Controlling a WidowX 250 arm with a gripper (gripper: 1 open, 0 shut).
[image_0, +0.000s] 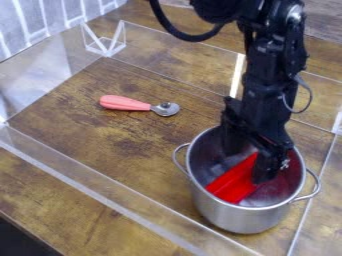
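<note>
A steel pot with two loop handles stands at the lower right of the camera view. A red object lies inside it. The black gripper reaches down over the pot's back rim into its mouth, above the red object; its fingers are dark and partly hidden, and I see nothing clearly held.
A pink-handled pizza cutter lies on the wooden table, left of the arm. Clear plastic walls border the work area. The middle-left of the table is free.
</note>
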